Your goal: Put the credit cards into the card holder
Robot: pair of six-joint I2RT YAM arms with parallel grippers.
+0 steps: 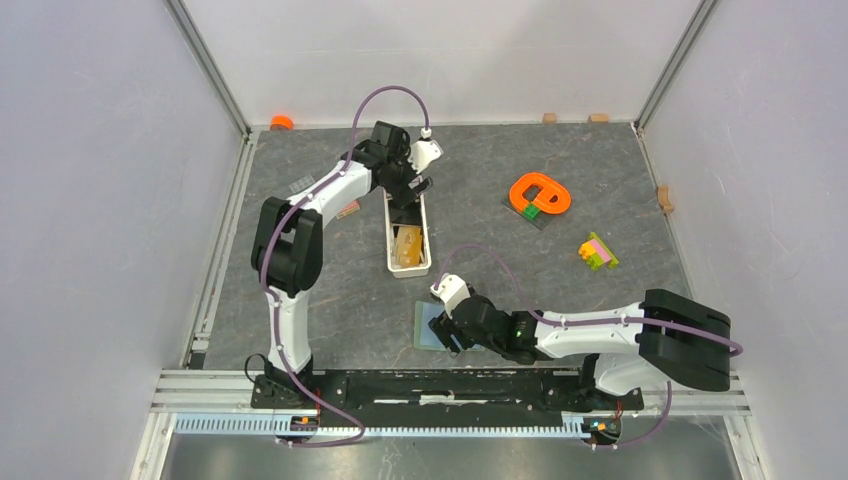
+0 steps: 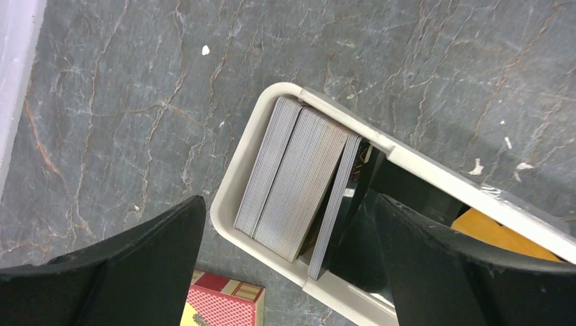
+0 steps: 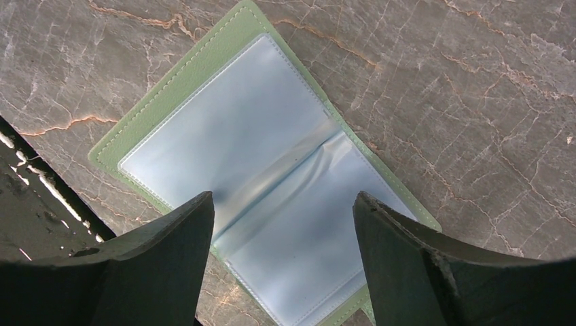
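Observation:
The card holder, green-edged with pale blue pockets, lies open and flat at the table's front. My right gripper hangs over it, its fingers apart and nothing between them. In the white tray stand grey-edged stacks at one end, with a thinner grey-edged piece leaning beside them; these could be cards on edge, though their faces are hidden. Above that end my left gripper is open and empty, its two fingers on either side of the stacks.
A yellow-brown item lies in the tray's near half. A red patterned box sits just outside the tray. An orange ring-shaped piece and toy blocks are to the right, with clear table between.

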